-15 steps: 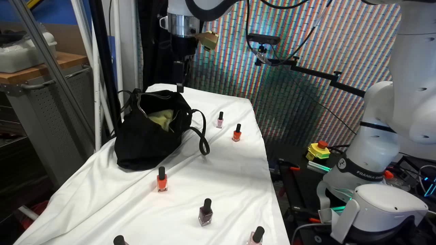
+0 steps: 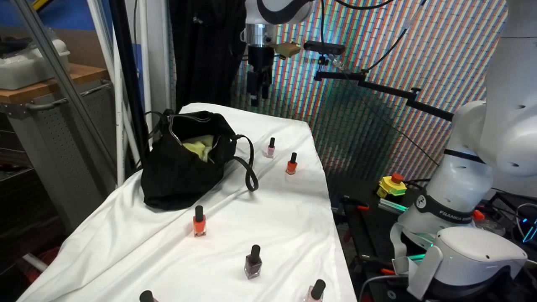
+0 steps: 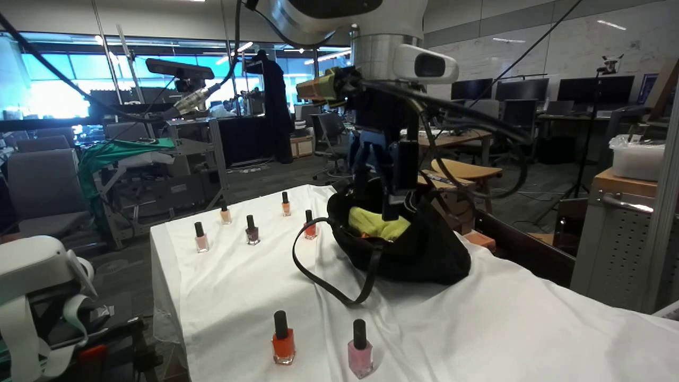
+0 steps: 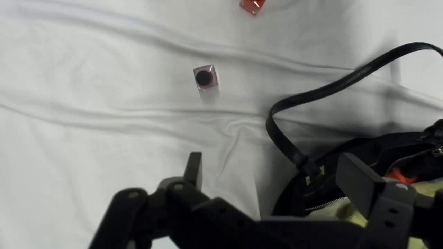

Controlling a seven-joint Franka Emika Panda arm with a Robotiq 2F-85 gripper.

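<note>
My gripper [image 2: 259, 95] hangs open and empty above the far end of the table. In the wrist view its two fingers [image 4: 193, 171] stand wide apart, over bare cloth and the rim of the black bag [image 2: 183, 173]. That bag gapes at the top, with a yellow-green cloth [image 2: 200, 146] inside and something red-orange [image 4: 400, 176] beside it. Ahead of the fingers, a pink polish bottle [image 4: 206, 77] stands upright with a black cap. An orange-red bottle [image 2: 291, 165] is close to it. Nearer exterior view 1 stand another orange-red bottle [image 2: 199, 226] and a dark purple one [image 2: 253, 266].
A pale pink bottle [image 3: 201, 239] and a peach one [image 3: 226, 215] stand at the table's other end. The bag's strap [image 4: 309, 94] loops out over the white tablecloth [image 2: 282, 216]. Bare cloth lies between the bottles; a camera arm [image 2: 387, 88] reaches in behind.
In exterior view 1 the gripper has moved right and slightly up, away from the bag's far side. Bag and bottles stand where they were.
</note>
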